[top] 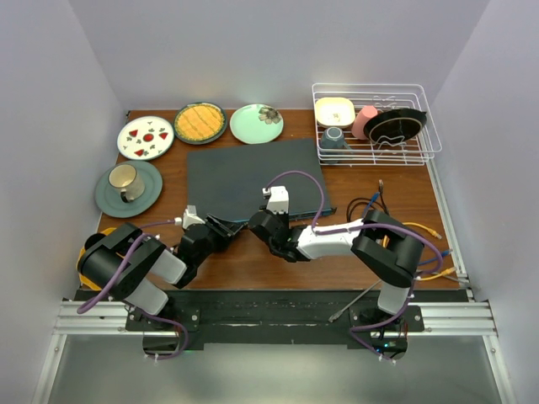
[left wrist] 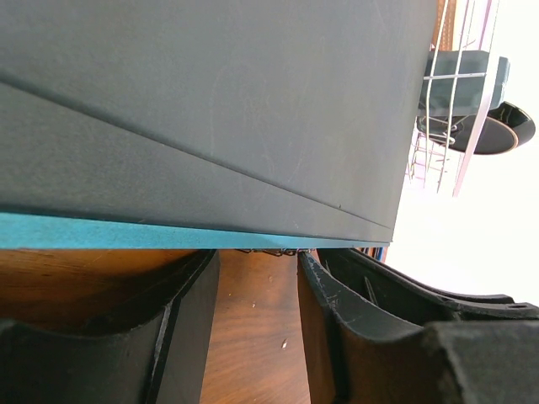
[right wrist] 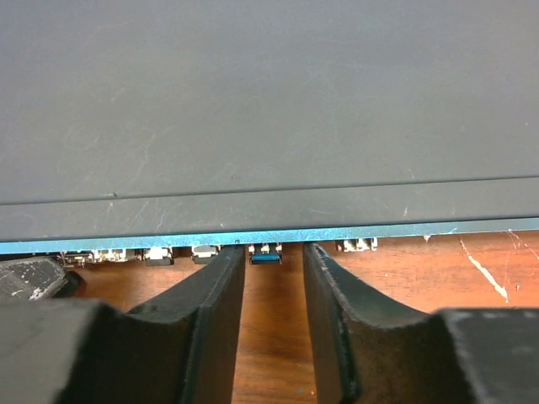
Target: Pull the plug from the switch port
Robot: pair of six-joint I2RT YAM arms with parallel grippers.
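The dark grey switch [top: 253, 172] has a blue front edge [right wrist: 421, 227], with a row of small connectors beneath it in the right wrist view. My right gripper is open at that edge, its fingers either side of a small blue-tipped port piece [right wrist: 265, 257]; whether that is the plug is unclear. My left gripper is open at the front edge too, left of the right one in the top view, with no object clearly between its fingers.
Plates and a mug [top: 126, 181] stand at the left and back, a dish rack [top: 379, 156] at back right. Loose cables [top: 421, 227] lie on the right of the wooden table.
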